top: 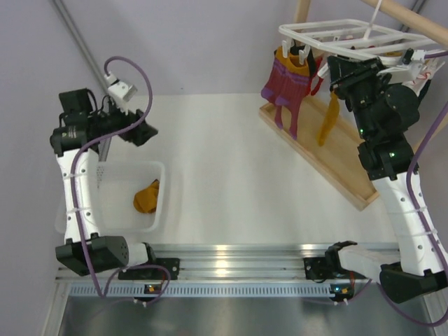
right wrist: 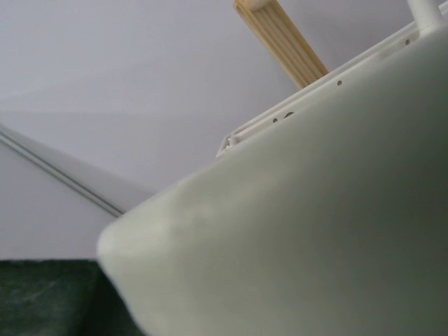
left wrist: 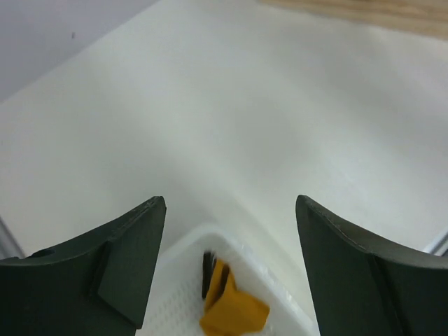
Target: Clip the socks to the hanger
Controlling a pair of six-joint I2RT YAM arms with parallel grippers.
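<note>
Socks in purple and orange (top: 287, 87) and a yellow one (top: 327, 119) hang from the white clip hanger (top: 315, 31) at top right, with red ones partly hidden behind. My right gripper (top: 336, 73) is up against the hanger's clips; what lies between its fingers is hidden, and its wrist view is filled by a close pale surface. My left gripper is open and empty, above the white basket (top: 160, 196) at left, which holds an orange sock (top: 145, 199) with some black on it.
The wooden stand's base (top: 350, 175) sits under the hanger on the right. The middle of the white table (top: 217, 175) is clear. A metal rail (top: 231, 252) runs along the front edge.
</note>
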